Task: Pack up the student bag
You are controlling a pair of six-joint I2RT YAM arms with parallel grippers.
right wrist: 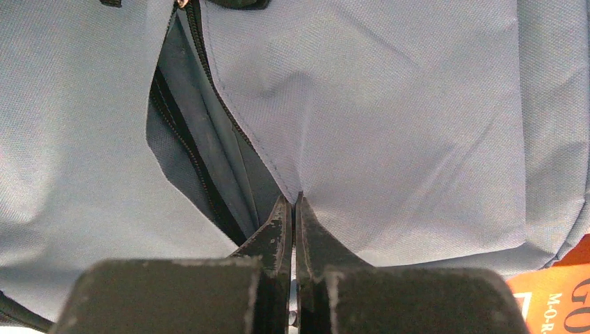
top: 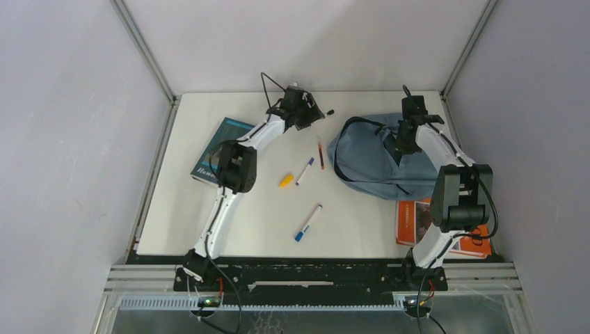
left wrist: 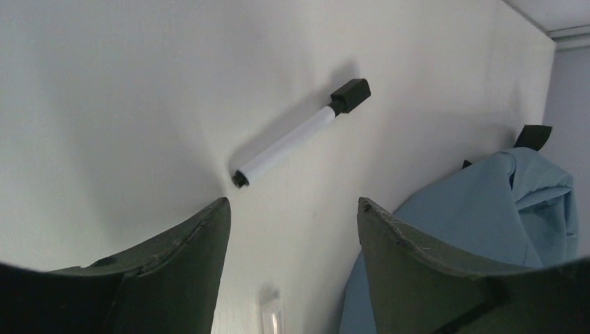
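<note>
The blue-grey bag (top: 362,167) lies on the table's right. My right gripper is shut at the bag's pocket edge, beside an open zip; whether fabric is between the tips is hard to tell. My left gripper is parted, with empty space between its fingers, above the table. A white marker with a black cap (left wrist: 285,145) lies just ahead of it, apart from the fingers. In the top view a white blue-capped marker (top: 309,221), another pen (top: 305,171), a red pencil (top: 321,155) and a yellow highlighter (top: 286,179) lie mid-table.
A teal book (top: 216,139) lies partly under my left arm. Orange books (top: 407,223) lie at the front right, partly under the bag and right arm. The left and front middle of the table have free room.
</note>
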